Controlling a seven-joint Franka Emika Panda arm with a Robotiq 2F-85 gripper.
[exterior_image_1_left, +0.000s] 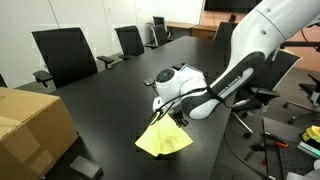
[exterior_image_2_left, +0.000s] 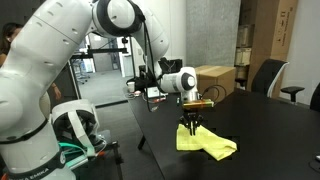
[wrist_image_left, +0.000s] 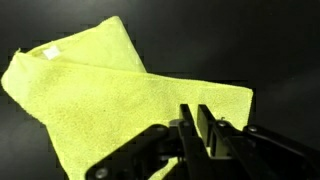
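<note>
A yellow towel lies partly folded on the dark table. In exterior view 2, its near end rises in a small peak at my gripper, while the rest spreads flat to the right. My gripper points down over the cloth in the wrist view, its fingers close together and shut on the towel. The pinched bit itself is hidden under the fingertips. A folded-over corner with a small white tag shows at the upper left of the wrist view.
A large cardboard box and a small dark object sit on the table's left side in exterior view 1. Office chairs line the far edge. Around the towel, the table is mostly bare.
</note>
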